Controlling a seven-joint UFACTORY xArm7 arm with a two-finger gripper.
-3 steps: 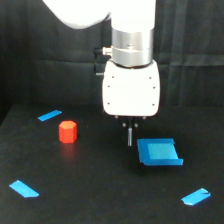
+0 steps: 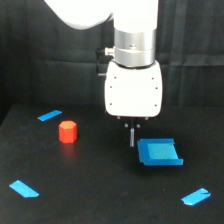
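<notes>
A red block (image 2: 68,131) with an angular, roughly hexagonal outline rests on the black table at the left. To its right is a blue square (image 2: 161,152), perhaps a shallow tray, with nothing visible on it. My gripper (image 2: 131,137) points down just left of and behind the square's upper left corner, apart from the red block. Its fingers look like one thin grey strip from here, so their spacing is unclear. No object shows at their tips.
Strips of blue tape lie on the table: one at the back left (image 2: 50,115), one at the front left (image 2: 24,188) and one at the front right (image 2: 196,197). A dark curtain hangs behind. The front middle of the table is bare.
My gripper has shifted very slightly to the right and a touch lower in the picture. The red block and the blue square have not moved.
</notes>
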